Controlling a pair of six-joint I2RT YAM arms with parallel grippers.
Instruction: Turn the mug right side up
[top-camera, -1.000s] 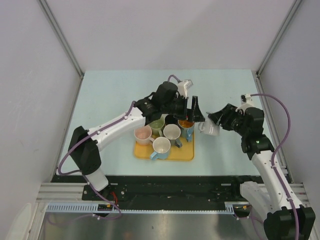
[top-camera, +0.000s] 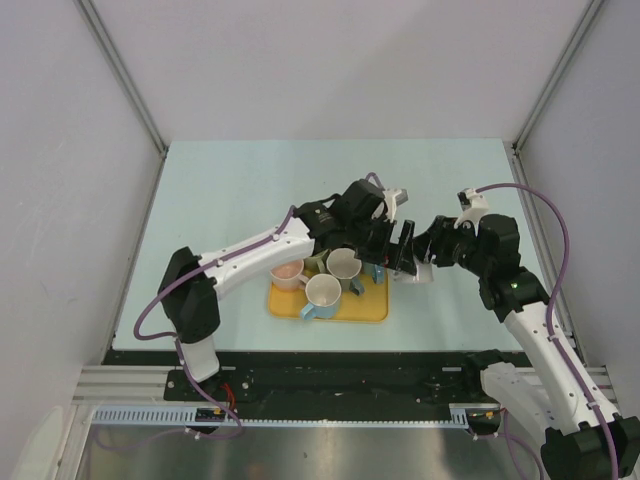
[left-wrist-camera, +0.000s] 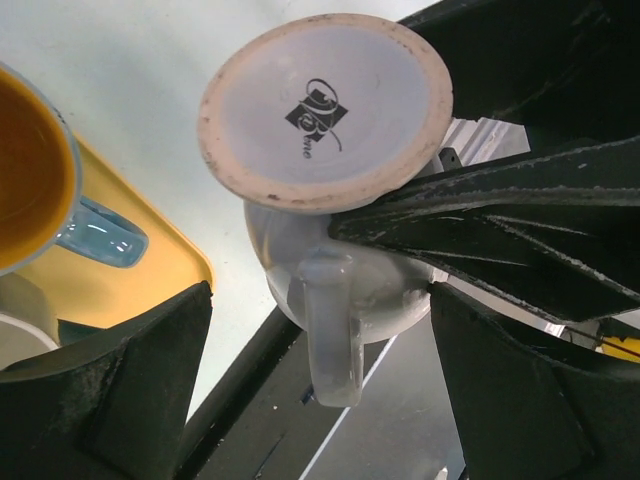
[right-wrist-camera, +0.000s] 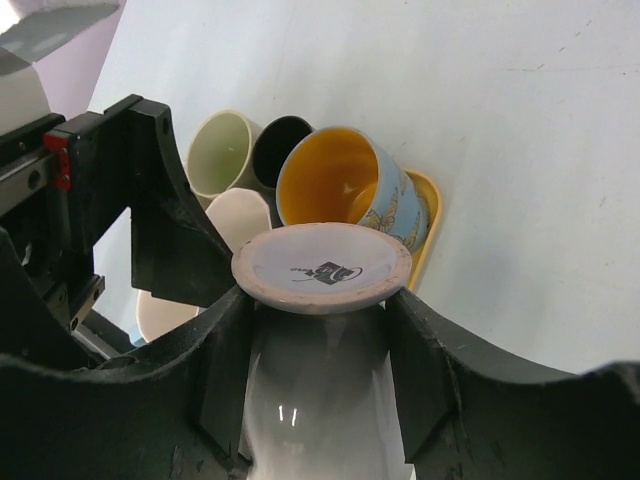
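My right gripper (top-camera: 435, 240) holds the white mug (right-wrist-camera: 320, 400) between its fingers at the right of the yellow tray; its printed base (left-wrist-camera: 325, 110) faces the left wrist camera. In the left wrist view the mug's handle (left-wrist-camera: 335, 350) points down. My left gripper (top-camera: 400, 240) is open, its fingers close round the mug on the handle side, and one of its black fingers shows beside the mug in the right wrist view.
The yellow tray (top-camera: 355, 312) holds several cups, among them an orange-lined blue cup (right-wrist-camera: 395, 205) and a green cup (right-wrist-camera: 220, 150). The table (top-camera: 220, 190) is clear behind and to the left.
The left gripper has moved right and a little down toward the mug. The right gripper has come slightly toward the front and left with the mug.
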